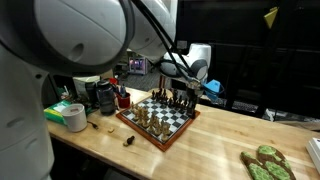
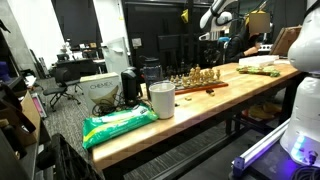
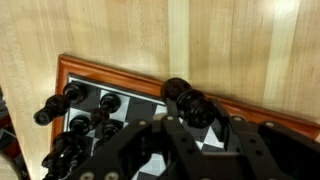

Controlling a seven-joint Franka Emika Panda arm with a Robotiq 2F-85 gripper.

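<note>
My gripper is shut on a dark chess piece (image 3: 198,106), seen from above in the wrist view. Below it in that view runs the brown rim of the chessboard (image 3: 128,79), with its light and dark squares partly covered by the gripper. Several black pieces (image 3: 75,93) stand at the board's left part there. In exterior view 1 the board (image 1: 174,142) lies on the wooden table, with light brown pieces (image 1: 153,124) along its near side and dark ones at the far side. Whether the held piece touches the board cannot be told.
Left of the board stand a red cup (image 1: 123,99), dark containers (image 1: 105,97) and a white mug (image 1: 75,118). A small dark piece (image 1: 129,141) lies off the board's near side. A green patterned cloth (image 1: 266,164) lies at right; the table between is clear.
</note>
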